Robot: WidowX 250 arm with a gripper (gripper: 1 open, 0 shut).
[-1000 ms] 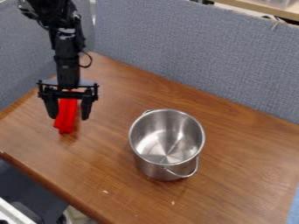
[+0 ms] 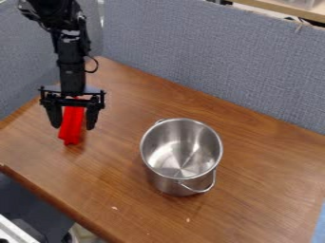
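My black gripper (image 2: 72,118) points down at the left of the wooden table, its fingers on either side of a red block (image 2: 72,133) that rests on the tabletop. The fingers look spread wide around the block; whether they touch it I cannot tell. A steel pot (image 2: 181,155) with side handles stands right of centre, apart from the gripper and block, and looks empty.
Grey padded panels (image 2: 216,57) border the table at the back and left. The wooden table (image 2: 254,199) has free room at the right and behind the pot. Its near edge runs along the lower left.
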